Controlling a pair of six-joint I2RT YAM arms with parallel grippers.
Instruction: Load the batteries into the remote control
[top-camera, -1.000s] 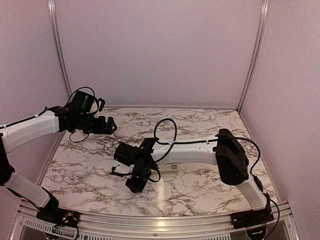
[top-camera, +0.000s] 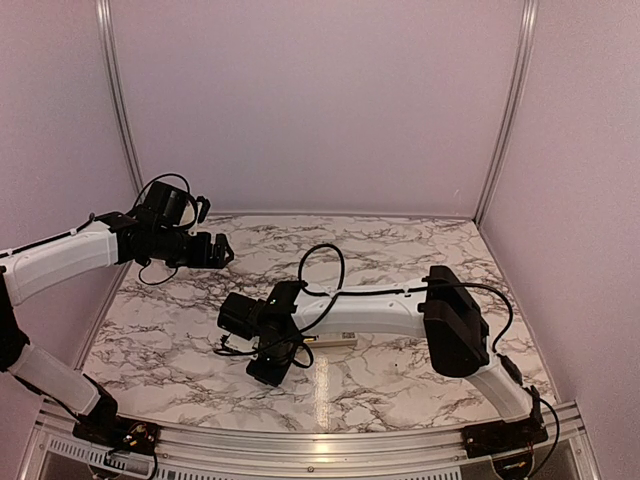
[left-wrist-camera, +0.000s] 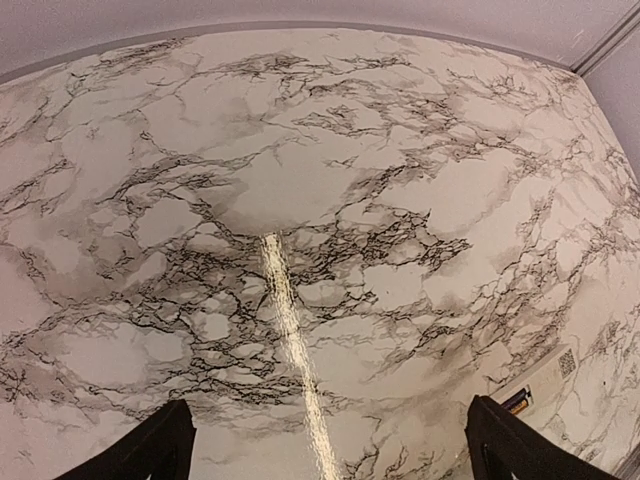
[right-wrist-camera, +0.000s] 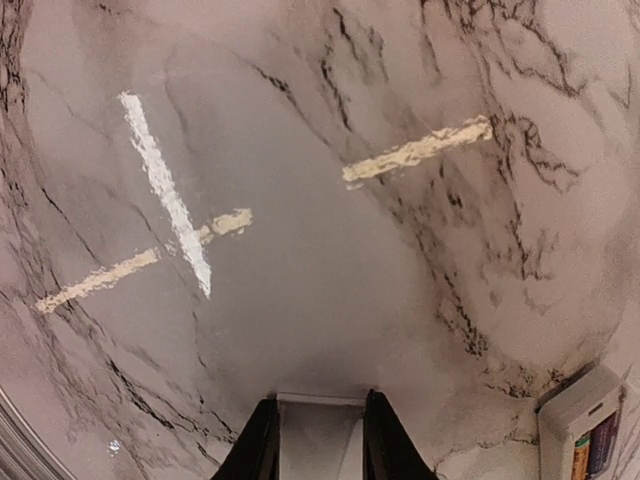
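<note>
The remote control (right-wrist-camera: 563, 425), white with its battery compartment uncovered and batteries showing inside, lies on the table at the lower right of the right wrist view; in the top view it is partly behind my right arm. My right gripper is low over the table, beside the remote, its fingers part open around a flat white piece with a pale edge, the battery cover. My left gripper hangs open and empty at the back left, the remote (left-wrist-camera: 545, 375) at the lower right of its view.
The marble table (top-camera: 270, 240) is clear at the back and sides, with streaks of reflected light near the front. Walls and metal rails (top-camera: 300, 438) bound it.
My right arm has shifted slightly toward the front left over the last second. The left arm has stayed still.
</note>
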